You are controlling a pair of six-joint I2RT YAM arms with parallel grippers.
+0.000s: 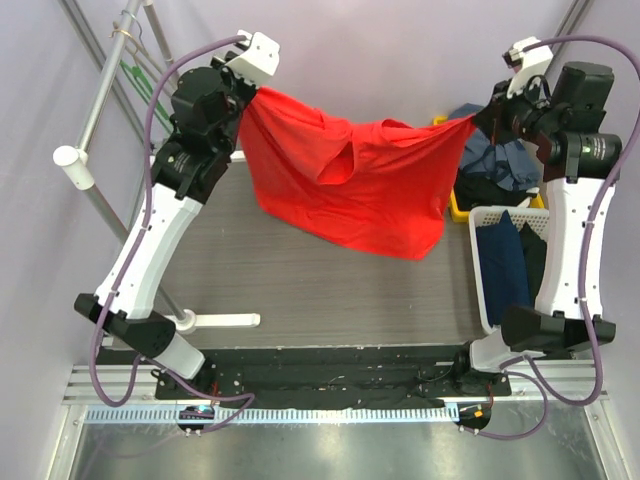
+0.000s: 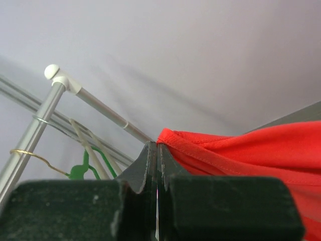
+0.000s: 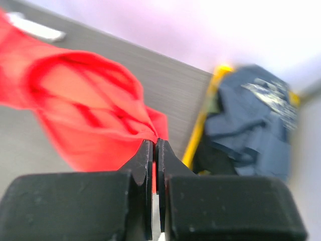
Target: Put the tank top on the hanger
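Observation:
A red tank top point(image 1: 350, 195) hangs stretched between both arms, well above the floor. In the left wrist view my left gripper is shut, with a corner of the red cloth point(image 2: 241, 155) pinched at its fingertips. My right gripper is likewise shut on the opposite end of the cloth point(image 3: 95, 110). The top sags in the middle, with a fold near its upper edge. Green hangers point(image 2: 80, 169) are on the rack's rail, left of my left gripper; the left arm partly covers them in the top view.
The metal rack point(image 1: 108, 85) stands at the left, close to the left arm. On the right are a yellow bin with dark clothes point(image 1: 490, 165) and a white basket point(image 1: 483, 285) with dark cloth. The middle of the floor point(image 1: 330, 300) is bare.

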